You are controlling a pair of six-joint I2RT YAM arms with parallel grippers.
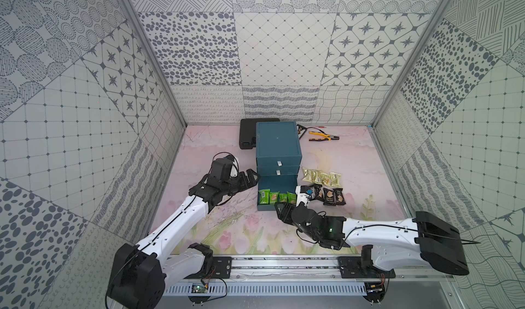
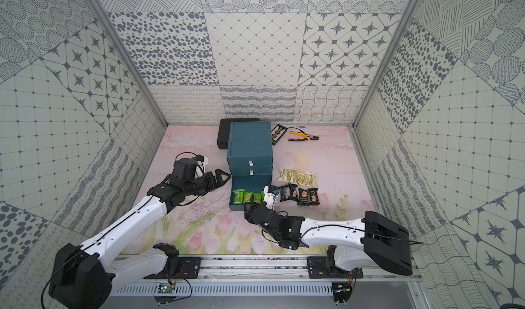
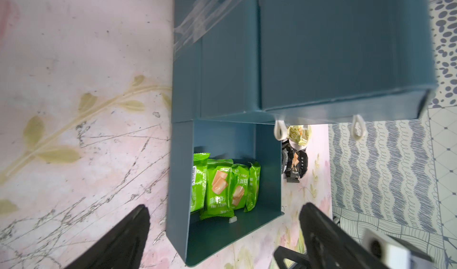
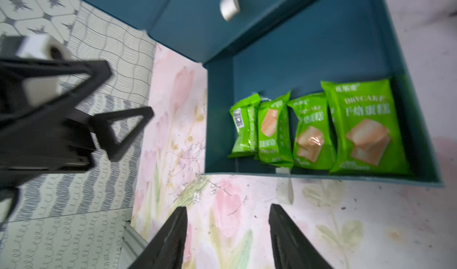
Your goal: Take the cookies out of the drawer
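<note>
The teal cabinet has its bottom drawer pulled out. Inside lie several green cookie packets, standing along the front wall. My left gripper hangs left of the cabinet, its fingers apart and empty; in the left wrist view it looks down beside the drawer. My right gripper is just in front of the drawer's front edge and its white pull, open with nothing between its fingers.
Cream packets and black packets lie right of the drawer. Yellow pliers and a black case sit at the back. The left and front of the table are mostly clear.
</note>
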